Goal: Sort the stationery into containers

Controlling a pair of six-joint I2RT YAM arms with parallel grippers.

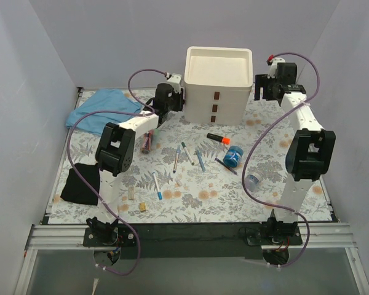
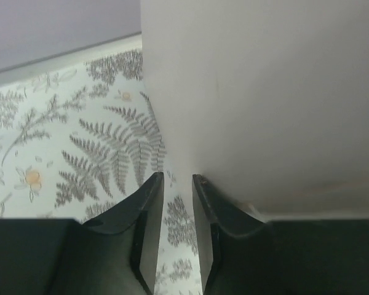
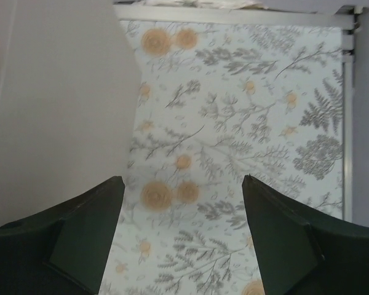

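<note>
A white three-drawer box (image 1: 218, 83) stands at the back centre. My left gripper (image 1: 178, 95) is at its left side; in the left wrist view its fingertips sit part apart, close beside the white wall, nothing seen between them. My right gripper (image 1: 258, 86) is at the box's right, open, fingers apart over bare cloth in the right wrist view. Pens (image 1: 200, 161), a black-and-orange marker (image 1: 218, 138), a blue cup (image 1: 233, 157), a clear cup (image 1: 252, 182), a yellow item (image 1: 142, 206) and a pink item (image 1: 146, 142) lie on the mat.
A blue cloth (image 1: 92, 110) lies at the back left and a black cloth (image 1: 80, 187) at the front left. Walls border the table at the back and sides. The front centre holds only small items.
</note>
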